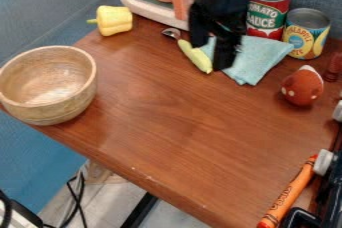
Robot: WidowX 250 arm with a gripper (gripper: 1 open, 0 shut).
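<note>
The black gripper (217, 34) hangs at the back centre, in front of the toy microwave, blurred, so its fingers' state is unclear. Just below it a spoon with a thick yellow-green handle (199, 58) lies on the table beside a light blue cloth (254, 64). A yellow toy (112, 20) lies at the back left. A wooden bowl (47, 86) sits at the left edge.
A tomato sauce can (267, 10) and a second can (306, 34) stand at the back right. A red toy (302, 86) and an orange crayon (286, 200) are at the right. The table's middle is clear.
</note>
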